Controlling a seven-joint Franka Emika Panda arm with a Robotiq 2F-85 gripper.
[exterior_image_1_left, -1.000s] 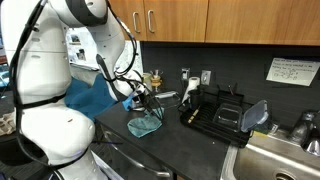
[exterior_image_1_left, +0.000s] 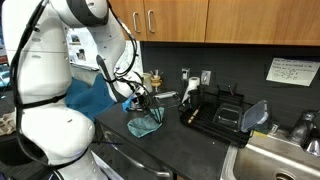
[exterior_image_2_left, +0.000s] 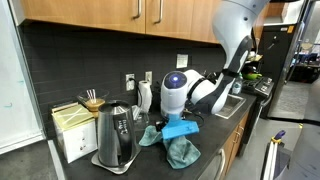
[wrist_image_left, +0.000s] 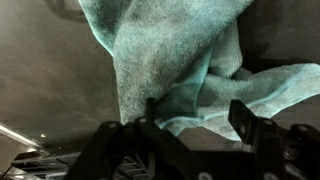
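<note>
A light teal cloth (exterior_image_1_left: 145, 124) lies crumpled on the dark counter, left of centre in exterior view 1. Exterior view 2 shows the same cloth (exterior_image_2_left: 182, 152) below the arm's wrist, near the counter's front edge. In the wrist view my gripper points down onto the cloth (wrist_image_left: 170, 60), its dark fingertips (wrist_image_left: 238, 112) standing apart at the bottom of the picture. A fold of cloth runs through the gap between them. The pads' contact with the fold is hard to make out.
A black dish rack (exterior_image_1_left: 215, 115) and the sink (exterior_image_1_left: 265, 165) are to the right in exterior view 1. A metal kettle (exterior_image_2_left: 116, 135) and a white box (exterior_image_2_left: 76, 130) stand left in exterior view 2. Bare counter (exterior_image_1_left: 200, 150) lies in front of the rack.
The cloth's upper right part seems slightly higher and closer to the gripper than before. The arm has hardly moved.
</note>
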